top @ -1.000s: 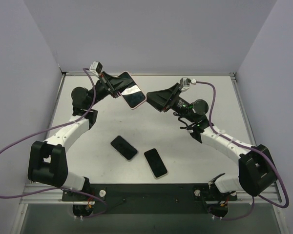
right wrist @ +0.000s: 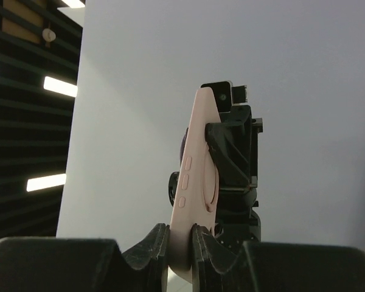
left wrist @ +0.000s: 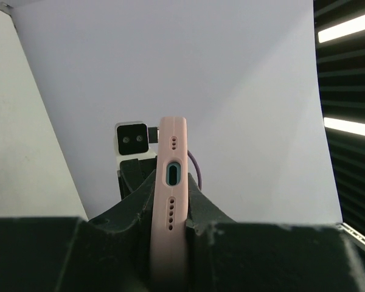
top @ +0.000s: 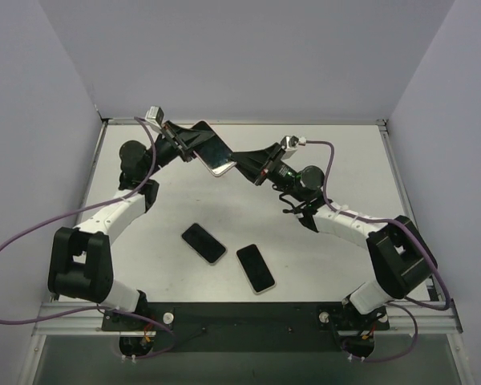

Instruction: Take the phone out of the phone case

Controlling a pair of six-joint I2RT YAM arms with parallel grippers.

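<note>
A phone in a pink case (top: 212, 151) hangs above the table between the two arms, dark screen up in the top view. My left gripper (top: 194, 138) holds it from the left; in the left wrist view its pink edge (left wrist: 173, 158), with port and small holes, stands between the fingers. My right gripper (top: 239, 160) is at the opposite lower corner; in the right wrist view its fingertips lie either side of the pink case (right wrist: 195, 164), close against it. How firmly they grip is hard to tell.
Two dark phones (top: 203, 243) lie on the white table (top: 329, 265) below, near the front edge. Walls stand on both sides and at the back; the rest of the table is clear.
My right gripper has moved left onto the corner of the phone in its case, from apart a second ago. The phone has shifted slightly; the left gripper still holds it.
</note>
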